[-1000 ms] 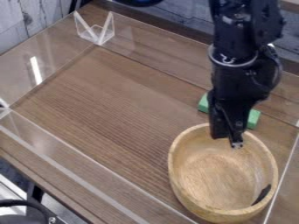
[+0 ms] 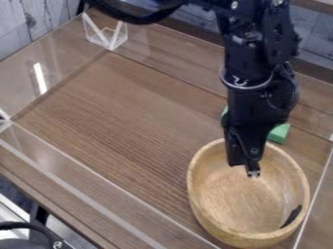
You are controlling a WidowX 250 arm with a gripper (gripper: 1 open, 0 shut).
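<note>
The black robot gripper (image 2: pixel 247 154) hangs over the back rim of a round tan bowl (image 2: pixel 240 204) at the lower right, fingers pointing down. Whether it is open or shut is unclear. Behind it, partly hidden, a green block (image 2: pixel 274 136) lies on the wooden table. A small dark object (image 2: pixel 290 216) is at the bowl's right side.
The wooden table (image 2: pixel 111 136) is clear on the left and middle. A white wire-like holder (image 2: pixel 104 34) stands at the back left. A wall runs along the back.
The gripper and arm have shifted slightly left, covering more of the green block. The bowl has not moved.
</note>
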